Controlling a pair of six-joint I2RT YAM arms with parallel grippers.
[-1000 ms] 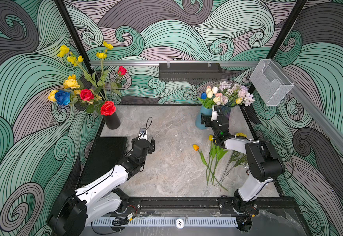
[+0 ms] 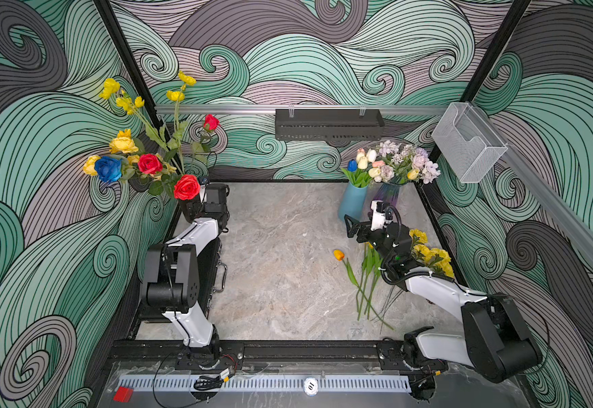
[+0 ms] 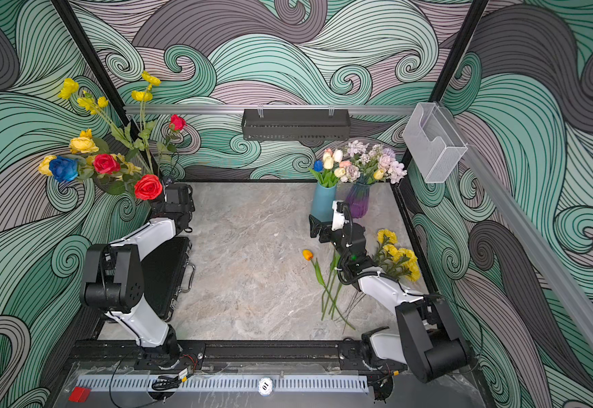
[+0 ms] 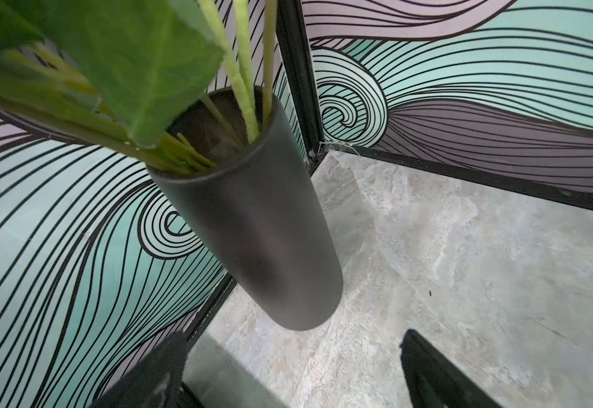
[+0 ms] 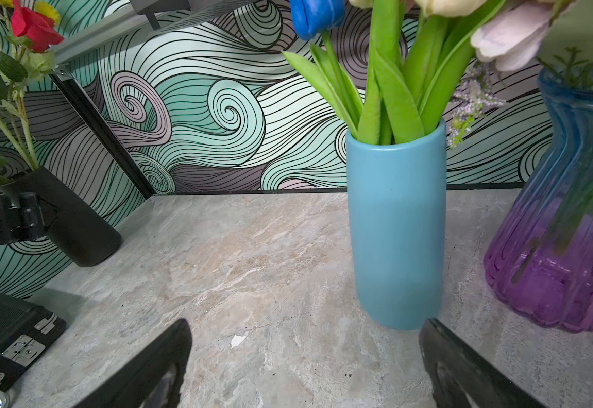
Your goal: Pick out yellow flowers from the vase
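Observation:
Yellow flowers (image 2: 123, 144) mix with red and blue roses in a dark vase (image 4: 255, 238) at the back left. My left gripper is open before that vase, with nothing between its fingers. My right gripper is also open, facing a light blue vase (image 5: 395, 238) with tulips and a purple glass vase (image 5: 555, 251) beside it. Loose yellow flowers (image 3: 405, 258) and an orange-yellow tulip (image 3: 307, 255) with green stems lie on the right of the table.
A black case (image 3: 167, 285) lies on the left of the table. The middle of the marble surface (image 2: 276, 265) is clear. A mesh holder (image 2: 466, 142) hangs on the right rail, a black tray (image 2: 328, 123) on the back rail.
My left gripper has swung back and left to the dark vase. My right arm has drawn slightly toward the front right, away from the blue vase.

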